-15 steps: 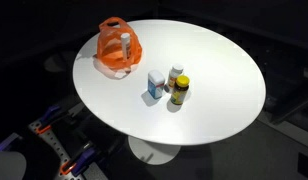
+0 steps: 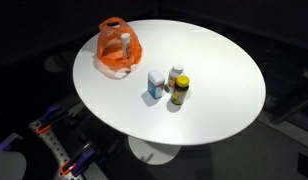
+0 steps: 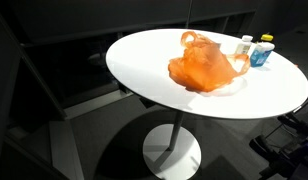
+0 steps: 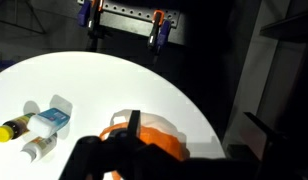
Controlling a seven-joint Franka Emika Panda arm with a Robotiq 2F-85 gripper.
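Observation:
A crumpled orange plastic bag (image 2: 118,62) lies on the round white table (image 2: 209,55); a slim white bottle (image 2: 125,42) shows upright at it, whether inside or against it I cannot tell. Close together elsewhere on the table stand a blue-and-white container (image 2: 155,84), a white-capped bottle (image 2: 175,76) and a dark bottle with a yellow cap (image 2: 180,91). In the wrist view, my gripper is open, its dark fingers spread wide on either side of the orange bag (image 4: 152,134). Neither exterior view shows the gripper.
Wide bare areas of the tabletop surround the bag and the group of containers. The table's round edge drops to a dark floor, and a central pedestal with a round white base (image 3: 172,150) carries it. A metal mount (image 4: 144,20) lies beyond the edge.

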